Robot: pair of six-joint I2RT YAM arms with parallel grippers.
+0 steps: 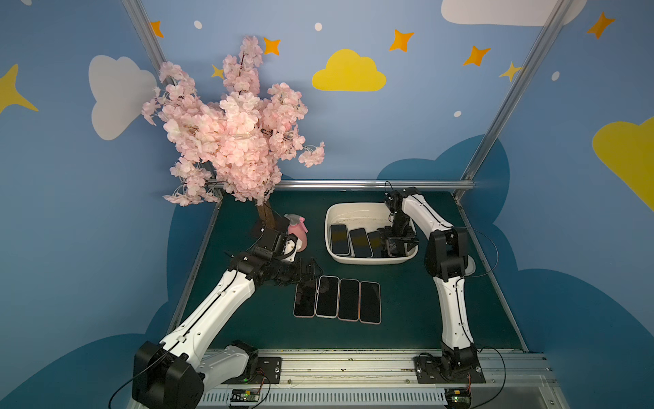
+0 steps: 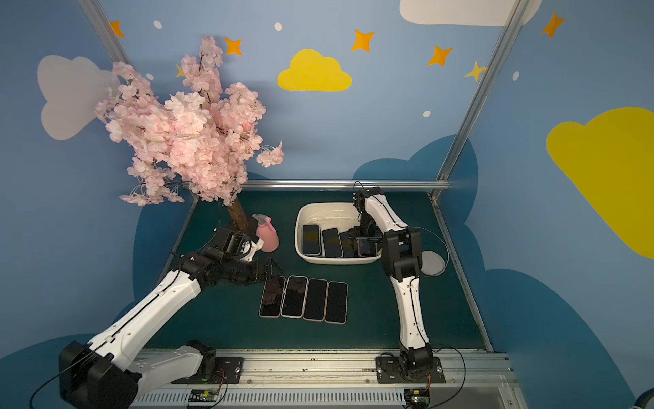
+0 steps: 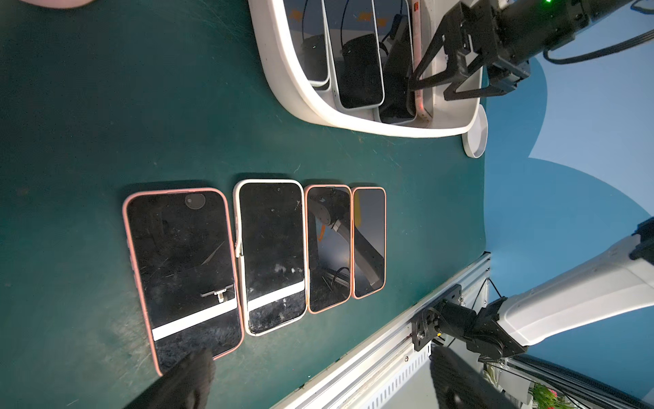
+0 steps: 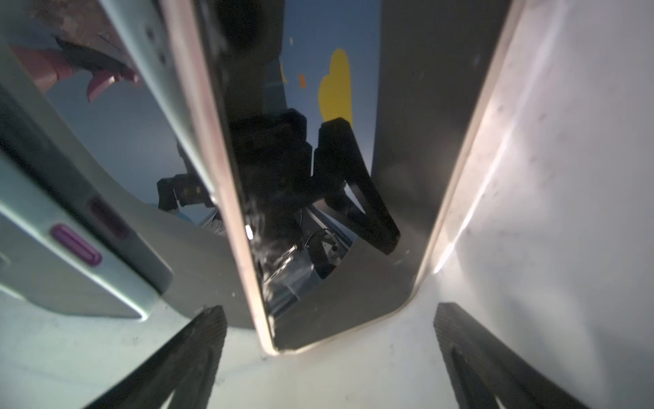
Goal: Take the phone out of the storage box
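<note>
The white storage box stands at the back of the table. Several phones lean in it side by side, among them one at its left end and another beside it. My right gripper is down inside the box, open, with its fingers to either side of the lower end of the rightmost phone; whether they touch it cannot be seen. Over the table, near the row of loose phones, my left gripper is open and empty. That row has a pink-rimmed phone and a white-rimmed phone.
Two more phones finish the row in front of the box. A pink spray bottle and a blossom tree stand at the back left. A round white dish lies right of the right arm. The front right of the table is bare.
</note>
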